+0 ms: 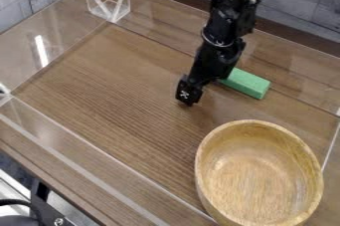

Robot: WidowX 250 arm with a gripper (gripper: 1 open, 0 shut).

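Note:
My black gripper hangs low over the middle of the wooden table, its fingers pointing down and to the left. Just right of it, partly behind the arm, lies a green block. Whether anything is between the fingertips is too dark and small to tell, as is how far apart they stand.
A large round tan wooden bowl stands at the front right. A clear plastic V-shaped stand is at the back left. The front left and middle of the table are clear. A wall edge runs along the back right.

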